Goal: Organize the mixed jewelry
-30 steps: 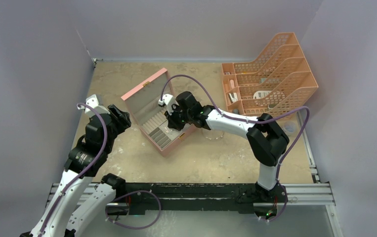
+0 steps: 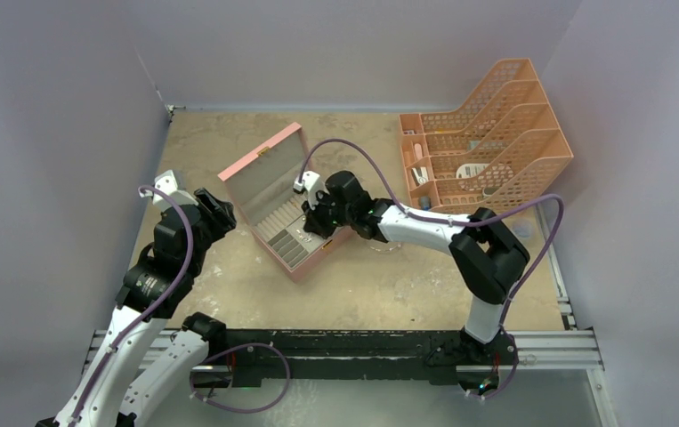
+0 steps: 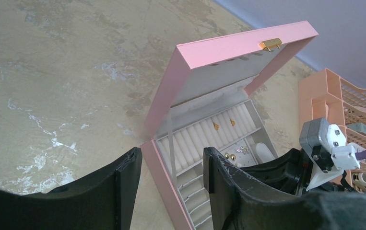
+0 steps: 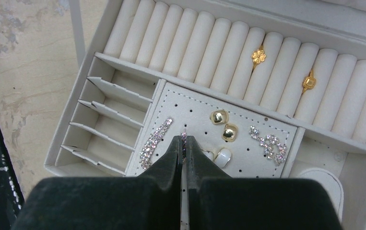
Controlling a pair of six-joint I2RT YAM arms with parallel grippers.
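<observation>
The pink jewelry box [image 2: 254,253] stands open on the table. My right gripper is shut over its middle pad, with glittery stones at its fingertips; whether these are held is unclear. Beside it lie a crystal strand [image 4: 154,141], a curled crystal piece [image 4: 269,143], gold studs [image 4: 219,116] and white-gold pieces [image 4: 223,158]. Two gold rings [image 4: 258,56] sit in the roll slots. The five small compartments [image 4: 109,134] look empty. My left gripper hangs left of the box, part open, nothing between its fingers.
An orange organizer [image 2: 487,142] with assorted items stands at the back right. A clear round object [image 2: 521,229] lies in front of it, and a thin strand [image 2: 384,249] right of the box. The table's front is mostly clear.
My right arm has shifted slightly right and toward the front, its gripper still over the box. The left arm has not visibly moved.
</observation>
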